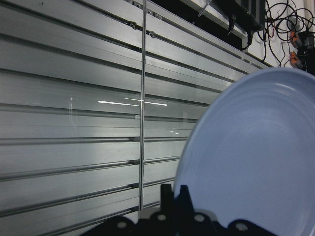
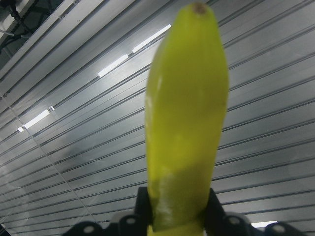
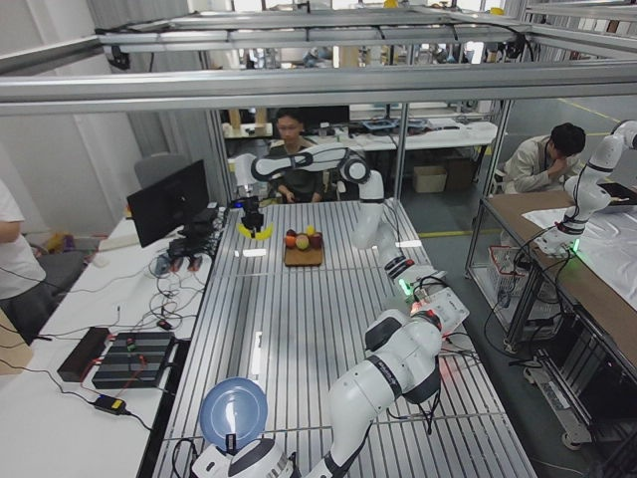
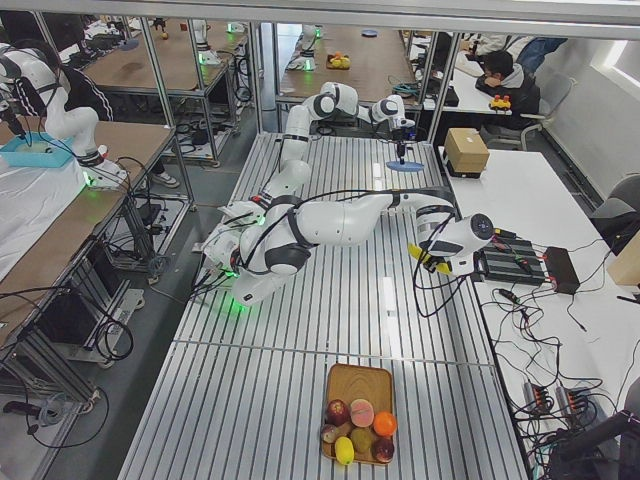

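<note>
A blue plate point(image 3: 233, 406) is held at its rim by my left gripper, shut on it at the near left of the camera left view; it fills the right of the left wrist view point(image 1: 251, 147). My right gripper is shut on a yellow banana point(image 2: 184, 113), held above the far left part of the table in the camera left view. A wooden tray point(image 4: 358, 378) with assorted fruit, among them an orange point(image 4: 385, 423) and a lemon point(image 4: 344, 450), sits beside it on the table.
The slatted metal table point(image 3: 289, 339) is clear in its middle. A side table point(image 3: 60, 398) with monitor, black boxes and cables runs along the left. Frame posts and bars surround the arms, and people sit beyond.
</note>
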